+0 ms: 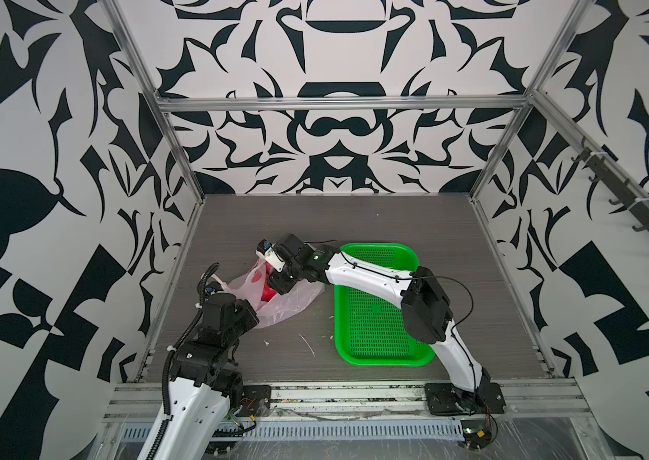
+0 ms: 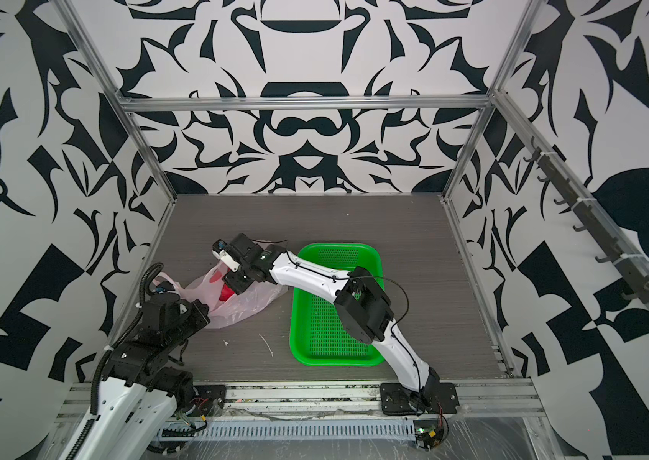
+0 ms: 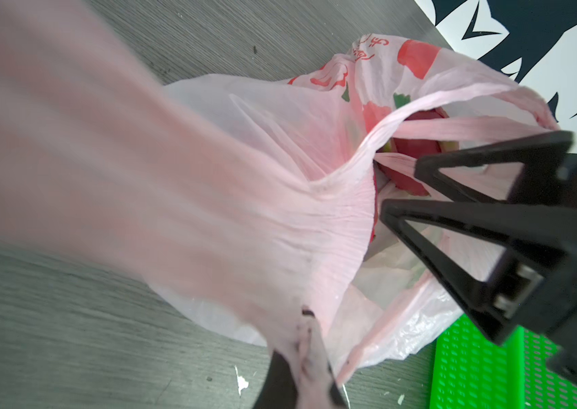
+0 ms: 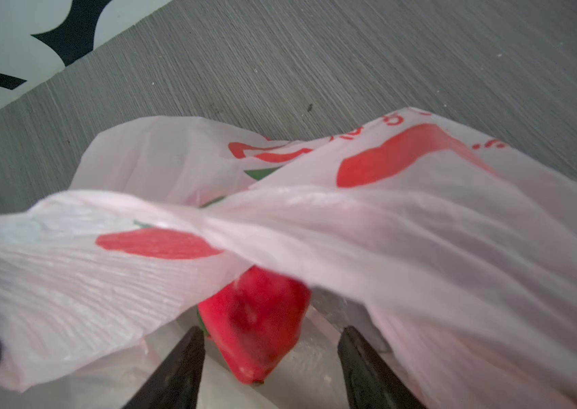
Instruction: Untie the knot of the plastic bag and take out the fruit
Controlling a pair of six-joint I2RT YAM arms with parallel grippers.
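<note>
A thin, pale pink plastic bag [image 1: 287,308] with red print lies at the left of the table, its mouth spread open. My left gripper is shut on the bag's edge, which stretches out from between its fingers. Above the bag's mouth, the right gripper stands part open, fingertips reaching into the opening. A red fruit [image 4: 254,320] shows inside the bag, just ahead of those fingers and free of them. In the left wrist view, more red fruit [image 3: 419,147] is partly covered by a pink strap.
A green perforated basket [image 1: 425,345] stands right of the bag, its upper part crossed by my right arm. A strap of the bag [image 4: 302,225] runs across the right wrist view over the fruit. The table behind the bag is clear.
</note>
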